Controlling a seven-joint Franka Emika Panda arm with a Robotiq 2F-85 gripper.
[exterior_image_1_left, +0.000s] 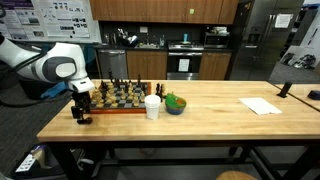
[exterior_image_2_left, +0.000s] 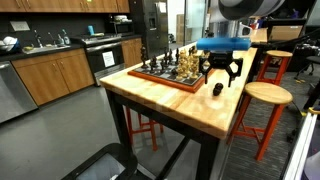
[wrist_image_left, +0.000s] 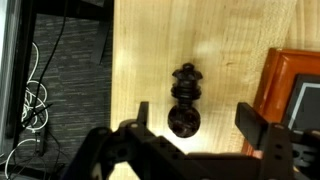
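A black chess piece is on the wooden table in the wrist view, near the table's edge; it looks to be lying on its side. My gripper is open above it, one finger at either side, and a gap shows between each finger and the piece. Exterior view 2 has the piece just under the gripper, near the table corner. The chessboard, holding several dark and light pieces, lies beside the gripper; its reddish-brown border shows at the wrist view's right.
A white cup and a bowl with green contents stand right of the board. White paper lies farther right, with bare tabletop between. Stools stand beside the table. Past the edge, cables show below.
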